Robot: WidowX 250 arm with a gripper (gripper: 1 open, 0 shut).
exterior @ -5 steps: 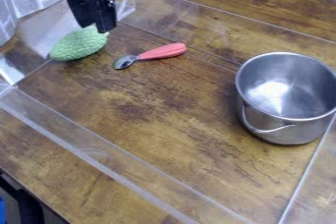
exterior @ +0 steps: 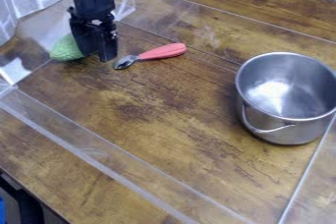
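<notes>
My black gripper (exterior: 94, 45) is low at the upper left, over a green textured oval object (exterior: 66, 49) that it partly hides. Whether its fingers are open or closed on the object I cannot tell. Just right of it lies a spoon with a pink handle (exterior: 160, 52) and a metal head (exterior: 125, 62).
A large steel pot (exterior: 282, 95) stands at the right. The wooden table (exterior: 144, 135) is clear in the middle and front. Transparent strips or walls run along its edges, with a light panel at the upper left.
My gripper has come down from above the green object to its level, now covering much of it. The spoon and pot have not moved.
</notes>
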